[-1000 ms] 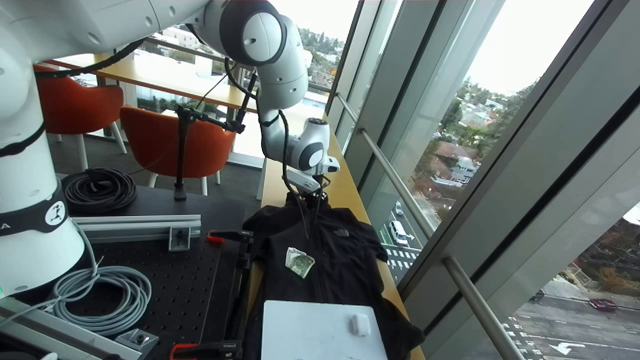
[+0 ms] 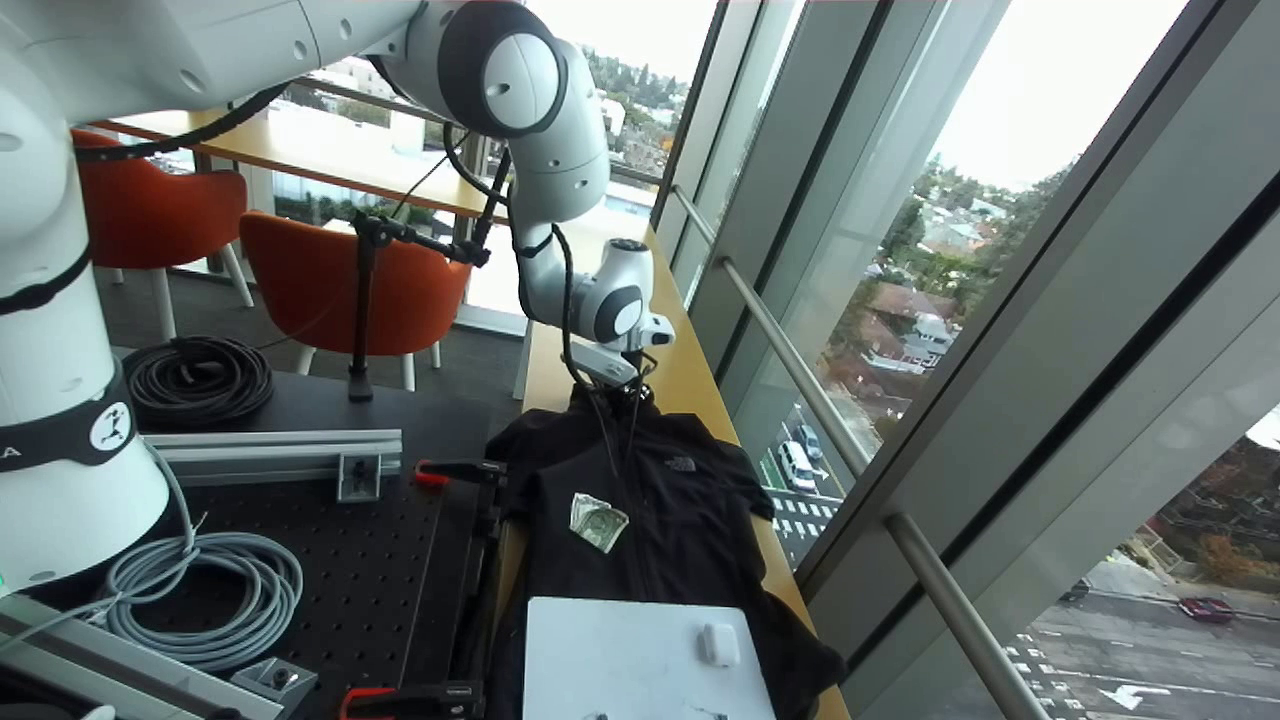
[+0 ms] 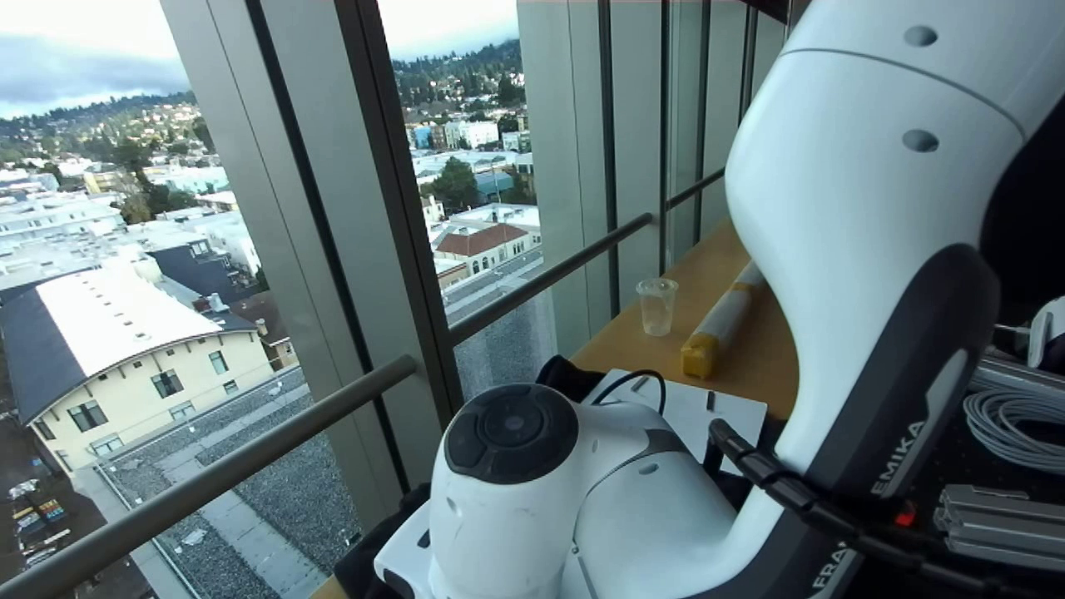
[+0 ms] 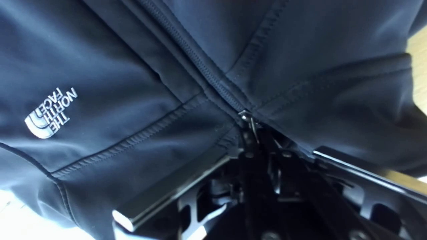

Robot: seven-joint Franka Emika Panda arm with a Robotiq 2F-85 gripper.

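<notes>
A black jacket lies front up along the narrow wooden table, its collar at the far end. In the wrist view the zipper runs closed up to a metal slider near the collar. The slider's pull tab reaches in between the fingertips of my gripper, which is shut on it. Dark fingers hide the tab's lower end and part of the collar. From outside, the arm's wrist stands low over the collar; the fingers are hard to make out there.
Folded banknotes and a white flat panel bearing a small white case rest on the jacket. Windows and a metal rail border one side. Clamps and a black perforated board lie opposite.
The arm's wrist has shifted slightly left in exterior view 1. The jacket, banknotes and white panel have crept slightly toward the far end with it.
</notes>
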